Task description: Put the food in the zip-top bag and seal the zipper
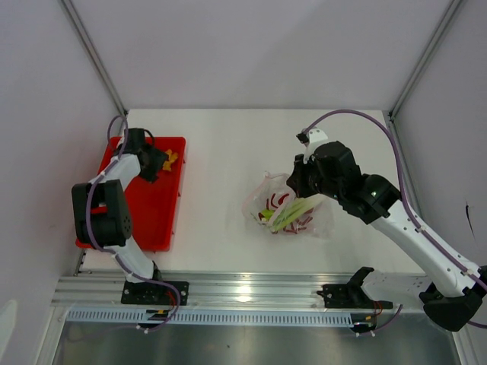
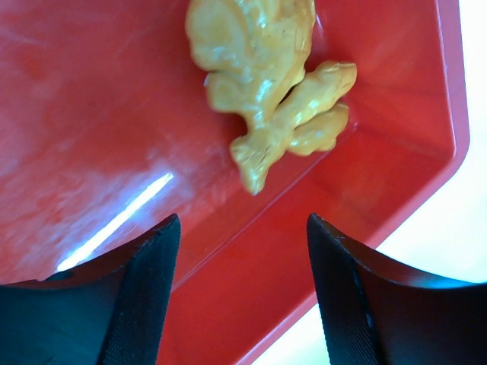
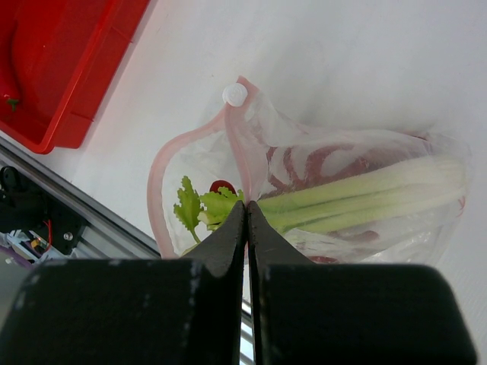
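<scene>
My left gripper is open inside the red bin (image 1: 152, 220), with a knobbly yellow ginger-like piece (image 2: 251, 91) just beyond its fingertips, in the bin's corner. My right gripper is shut at the mouth of the clear zip top bag (image 3: 342, 160); whether the pink zipper edge is between its fingertips I cannot tell. Green celery (image 3: 380, 190) lies in the bag, with some red food partly visible at its opening.
A red pepper (image 3: 6, 84) lies in the bin in the right wrist view. The white table (image 1: 213, 144) is clear between bin and bag and behind the bag. Metal rails run along the front edge.
</scene>
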